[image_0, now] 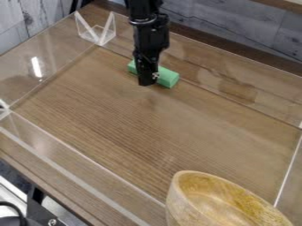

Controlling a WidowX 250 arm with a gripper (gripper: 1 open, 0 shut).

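Note:
A black robot gripper (147,71) reaches down from the top centre of the view to a green block (165,78) lying on the wooden table (130,141). The fingertips are at the block's left part, partly in front of it; whether they are closed on it cannot be told at this size.
A large yellow bowl (224,203) is at the bottom right. Clear frame-like fixtures stand at the upper left and left edge. A dark wall runs along the back. The middle of the table is clear.

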